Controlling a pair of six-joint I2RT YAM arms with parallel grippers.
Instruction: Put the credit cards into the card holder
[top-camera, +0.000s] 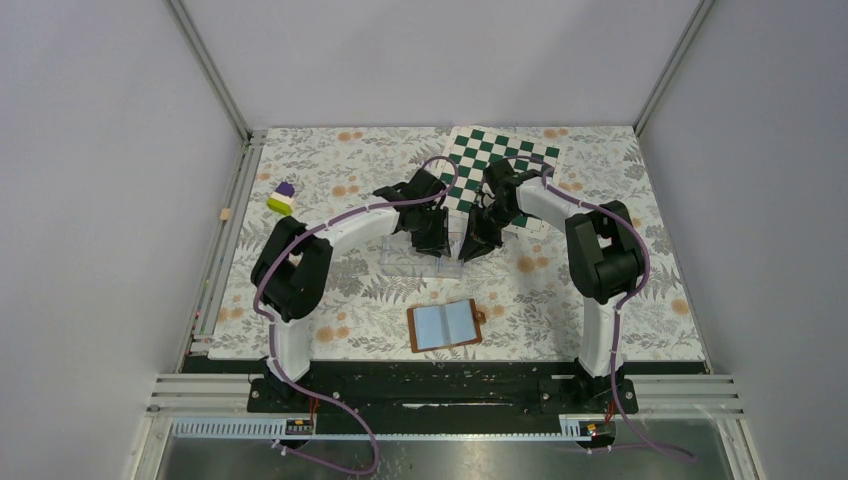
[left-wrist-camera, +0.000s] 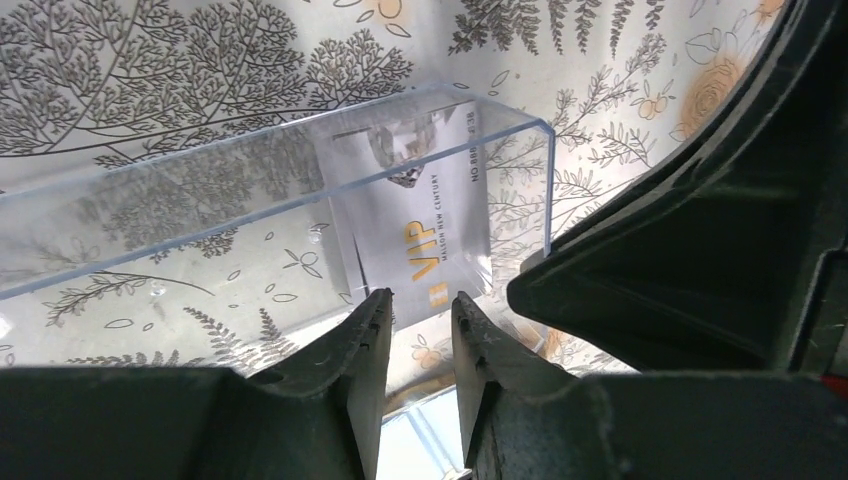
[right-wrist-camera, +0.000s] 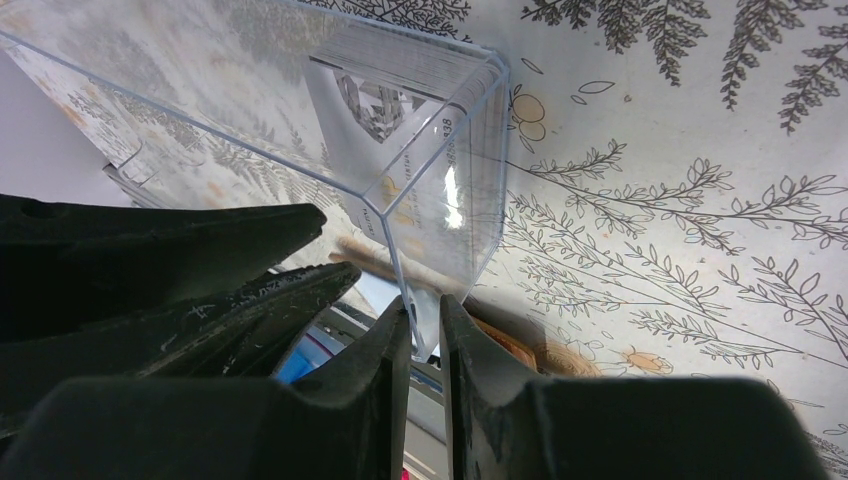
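White cards marked VIP stand stacked at one end of a clear plastic box; the right wrist view shows the cards' upper edges (right-wrist-camera: 410, 60). My left gripper is part open, its fingertips close to the lowest visible edge of the front card, and nothing shows held between them. At the box's end corner, my right gripper is shut on the clear wall. The open card holder (top-camera: 445, 326), brown-edged with pale blue pages, lies near the table's front edge, apart from both grippers.
A green-and-white checkerboard (top-camera: 480, 155) lies behind the arms. A purple, white and yellow object (top-camera: 282, 198) sits at the far left. Patterned tablecloth is clear on both sides of the card holder. The two grippers are very close together.
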